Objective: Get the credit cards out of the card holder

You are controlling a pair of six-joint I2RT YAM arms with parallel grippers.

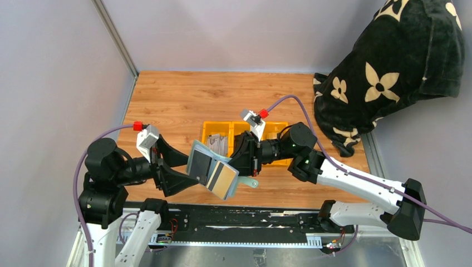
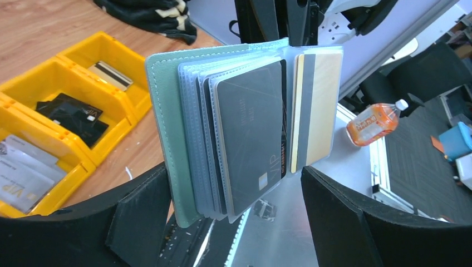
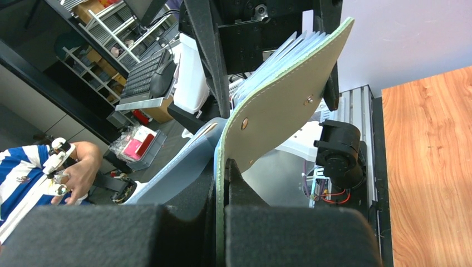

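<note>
The pale green card holder (image 1: 214, 169) hangs opened out, my right gripper (image 1: 245, 158) shut on its spine. In the left wrist view its clear sleeves hold a dark card (image 2: 249, 133) and a cream card with a stripe (image 2: 317, 105). My left gripper stands open around the holder's near end, its fingers at either side of the dark-card stack. In the right wrist view the holder's tan back (image 3: 278, 111) rises between the left gripper's black fingers, with the sleeves fanned beside it.
Yellow bins (image 1: 217, 125) with loose cards sit behind the holder on the wooden table (image 1: 222, 89). A dark patterned cloth (image 1: 384, 67) hangs at the back right.
</note>
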